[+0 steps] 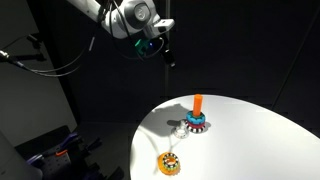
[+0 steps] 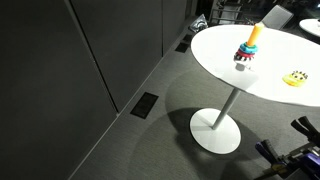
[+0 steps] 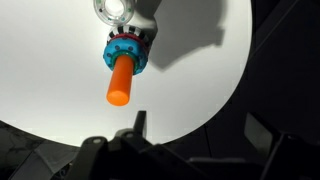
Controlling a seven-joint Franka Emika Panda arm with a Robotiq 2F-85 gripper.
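Note:
An orange peg stands upright on the round white table, with a blue ring and a red ring around its foot. Beside that stack lies a clear, whitish ring. Nearer the front, a yellow-orange ring with a black-and-white patterned middle lies flat. High above the table's back left side, my gripper is open and apart from everything. The wrist view shows its fingers spread wide, the gap between them empty, with the peg's orange top up and to the left.
The white table has broad bare room to the right of the rings. Its edge drops off to a grey floor. Dark panels stand behind it. Cables hang along my arm.

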